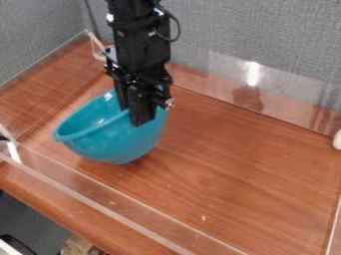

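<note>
A teal bowl is tilted on or just over the wooden table, left of centre. My black gripper reaches down to the bowl's upper right rim and is shut on it. The fingertips overlap the rim, so their exact contact is partly hidden.
Clear plastic edging runs round the table, with a grey wall behind. A small white object sits at the right edge. The right half of the table is bare. A dark gap lies beyond the near left edge.
</note>
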